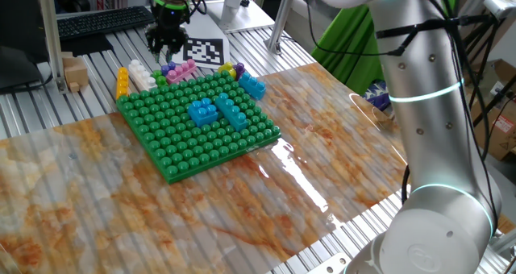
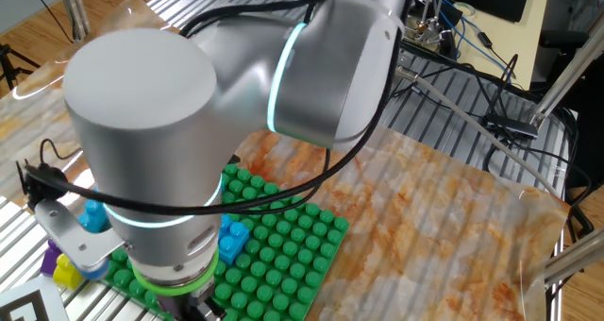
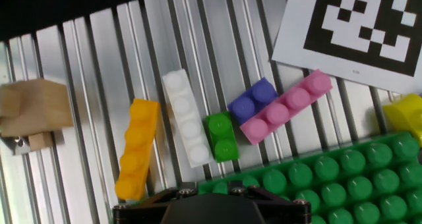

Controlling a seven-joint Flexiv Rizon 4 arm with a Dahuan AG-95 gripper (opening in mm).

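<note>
Above the far side of the table hangs my gripper [image 1: 166, 55], its fingers spread apart with nothing seen between them. Below it, beyond the green baseplate [image 1: 167, 166], loose bricks lie on the slatted metal top. The wrist view shows an orange brick [image 3: 137, 148], a white brick [image 3: 186, 118], a short green brick [image 3: 223, 137], a purple brick [image 3: 253, 99] and a pink brick [image 3: 287, 107]. They lie ahead of the dark gripper parts along the bottom edge. Two blue bricks, one short [image 1: 203, 113] and one long [image 1: 232, 112], sit on the baseplate.
Off the plate's far right corner lie another blue brick [image 1: 252, 85] and a yellow brick [image 3: 405, 114]. A printed marker sheet [image 3: 356, 26] lies behind the bricks, a wooden block [image 3: 39, 105] to the left. The marbled sheet [image 1: 81, 201] in front is clear.
</note>
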